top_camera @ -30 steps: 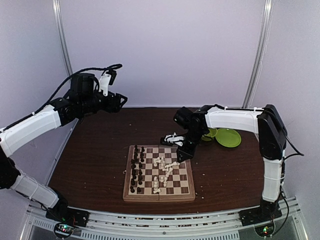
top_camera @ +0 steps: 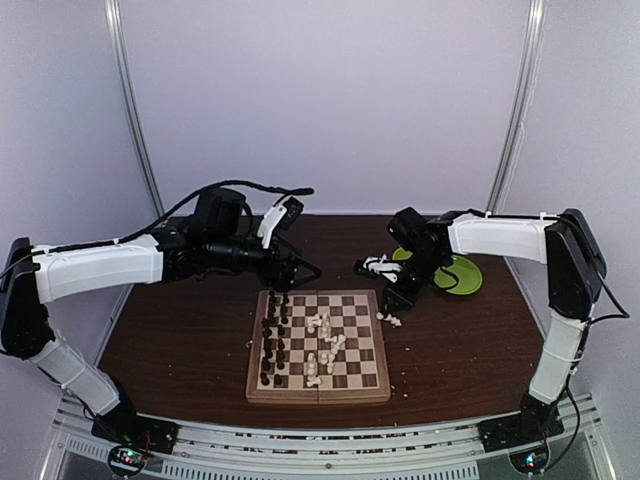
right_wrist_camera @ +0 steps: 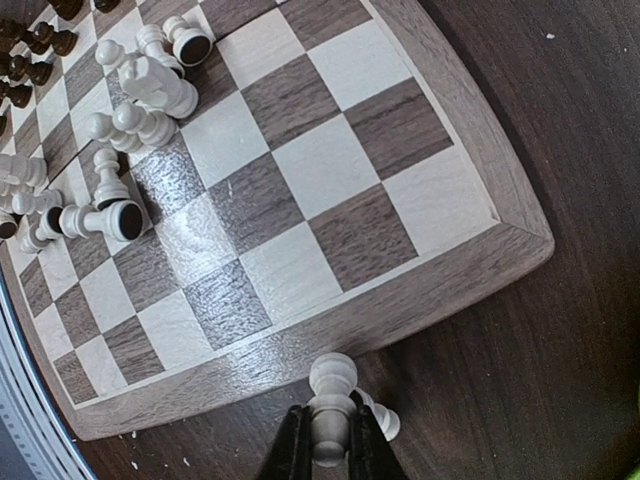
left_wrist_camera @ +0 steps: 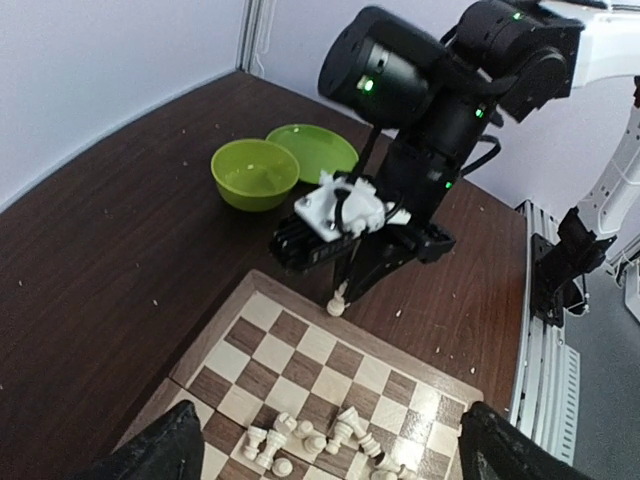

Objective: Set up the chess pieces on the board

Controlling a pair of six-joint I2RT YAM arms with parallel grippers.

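The chessboard (top_camera: 350, 382) lies on the table, with dark pieces (top_camera: 267, 345) standing in rows along its left side. Several white pieces (top_camera: 311, 367) (right_wrist_camera: 158, 82) are jumbled around its middle, many on their sides. Just off the board's right edge, my right gripper (top_camera: 390, 303) is shut on a white chess piece (right_wrist_camera: 331, 378). Part of another white piece (right_wrist_camera: 386, 420) shows beside it, partly hidden. My left gripper (top_camera: 306, 272) is above the table behind the board; its fingers are spread wide with nothing between them.
A green bowl (left_wrist_camera: 255, 175) and a green plate (top_camera: 463, 275) sit at the back right, partly behind my right arm in the top view. Bare table (top_camera: 460, 350) lies to the right of the board, and the board's right columns are empty.
With a white piece, my right gripper has moved right, from over the board's right columns to past its edge. The left arm has swung right and lowered towards the board.
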